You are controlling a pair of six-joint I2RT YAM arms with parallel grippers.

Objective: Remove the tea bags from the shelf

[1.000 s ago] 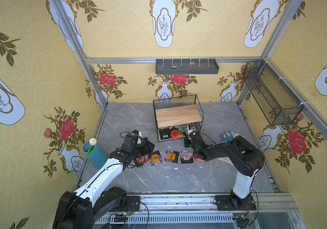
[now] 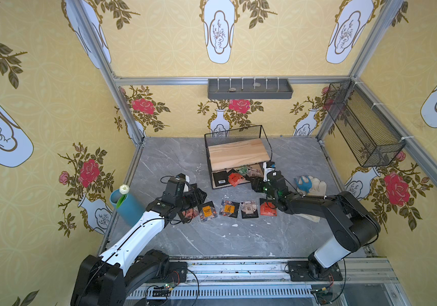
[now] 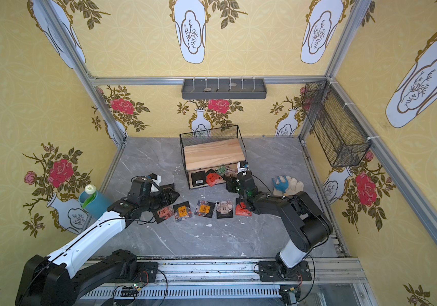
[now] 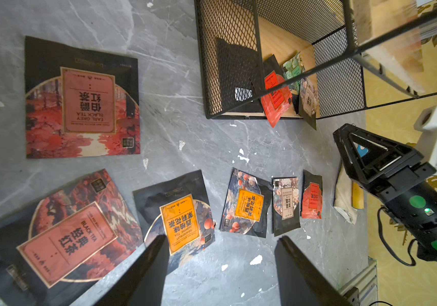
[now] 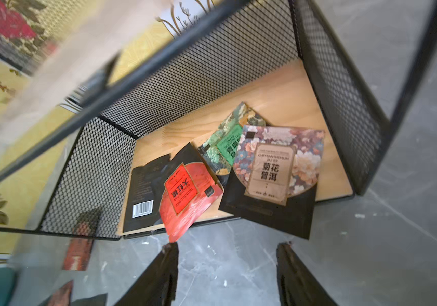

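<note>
The mesh shelf (image 2: 209, 158) holds several tea bags on its lower board: a chrysanthemum pu'er bag (image 5: 274, 173), a red bag (image 5: 182, 193), a green bag (image 5: 228, 140) and a black bag with a barcode (image 5: 142, 193). The first two overhang the front edge. My right gripper is open just in front of them, empty. My left gripper is open over the table among loose bags, including an Earl Grey bag (image 4: 88, 102) and a grapefruit jasmine bag (image 4: 180, 224).
A row of tea bags lies along the front table. A blue cup with items (image 2: 129, 209) stands at left, gloves (image 2: 317, 186) lie at right. A wire basket (image 2: 366, 125) hangs on the right wall. The back left table is clear.
My right arm has moved rightward in the top left view, uncovering more of the shelf's front and the red bag below it. My left arm has not moved.
</note>
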